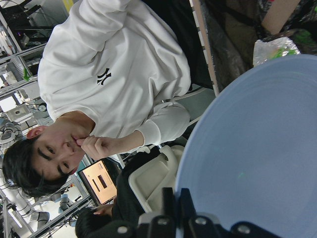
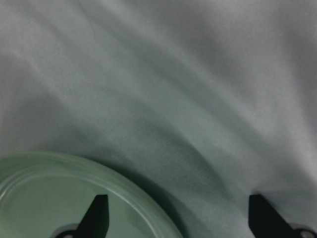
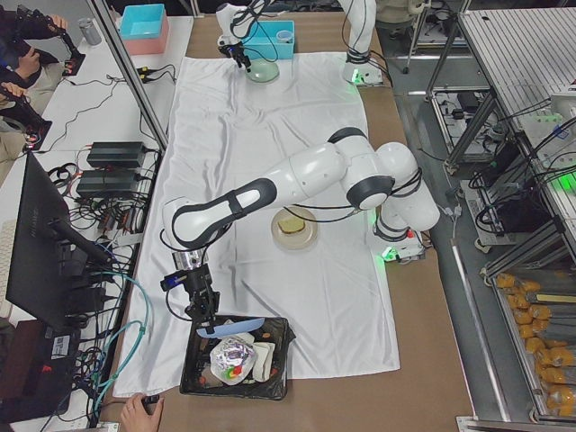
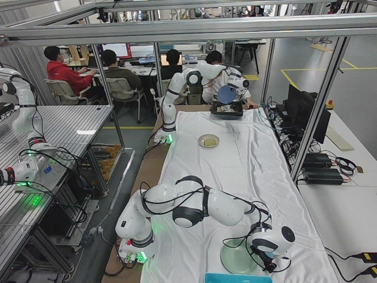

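Note:
A light blue plate [image 3: 234, 327] is tilted in my left gripper [image 3: 209, 324], which is shut on its rim above a black bin [image 3: 279, 373] holding foil and other scraps. The same plate [image 1: 252, 144] fills much of the left wrist view. My right gripper stands open over the edge of a green plate [image 2: 64, 196] lying on the white cloth, at the far end in the left camera view.
A beige plate [image 3: 294, 241] with a yellow item lies mid-table. A blue container [image 4: 235, 279] sits beside the green plate. A person [image 1: 109, 74] in white is beside the bin; a hand [image 3: 139, 416] rests on the near edge.

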